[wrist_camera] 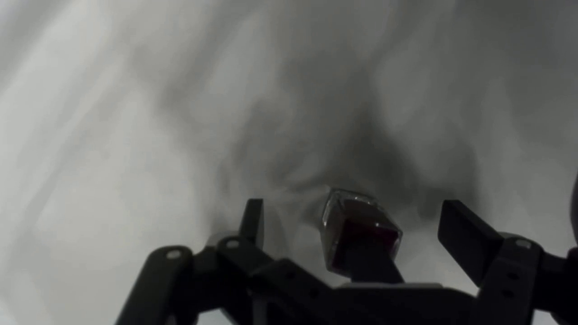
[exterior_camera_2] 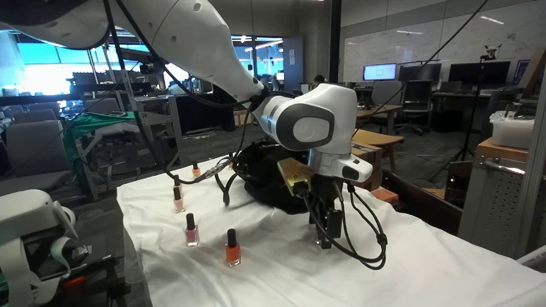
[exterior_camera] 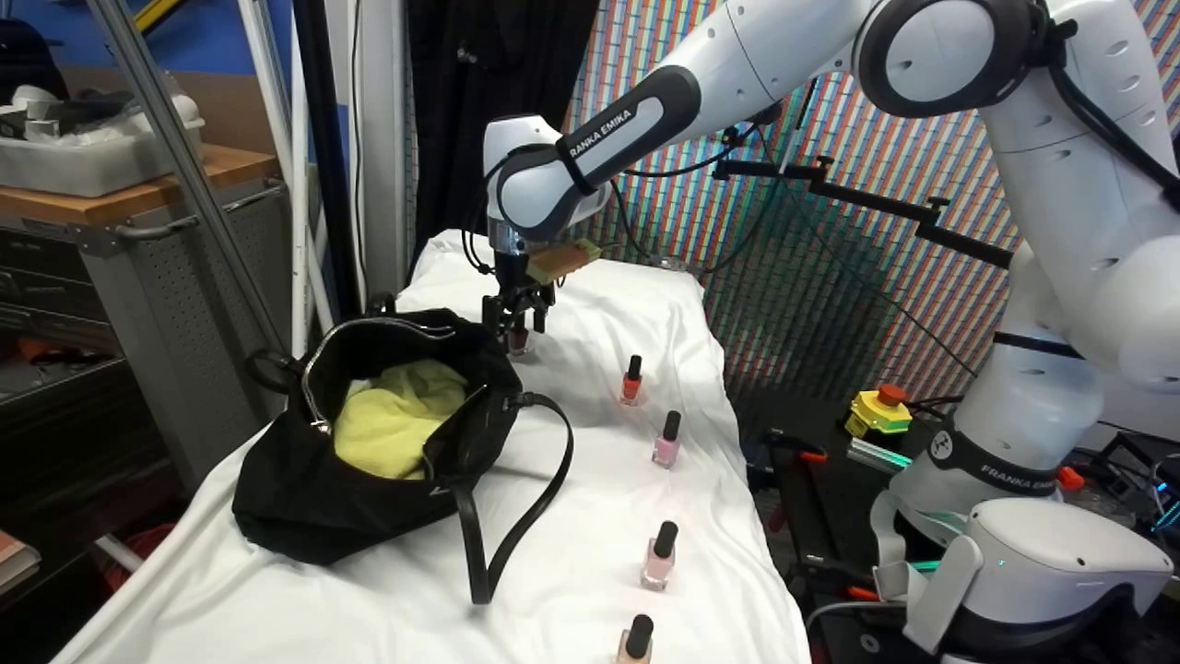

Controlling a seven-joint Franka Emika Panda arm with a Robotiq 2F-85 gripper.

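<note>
A dark red nail polish bottle (wrist_camera: 364,223) with a black cap stands on the white cloth, between the spread fingers of my gripper in the wrist view. Both fingers are apart from it, so the gripper is open and holds nothing. From exterior view 1, the gripper (exterior_camera: 517,321) reaches down around this bottle (exterior_camera: 517,341), whose cap is mostly hidden. In exterior view 2 the gripper (exterior_camera_2: 323,236) is low over the cloth and largely covers the bottle.
Left of the gripper, a black bag (exterior_camera: 332,503) lies open with yellow cloth (exterior_camera: 398,420) inside. Toward the right edge stand an orange-red bottle (exterior_camera: 631,382), a pink bottle (exterior_camera: 665,443), a pale pink bottle (exterior_camera: 658,559) and a peach bottle (exterior_camera: 636,642). Behind the gripper the white cloth (exterior_camera: 647,299) is clear.
</note>
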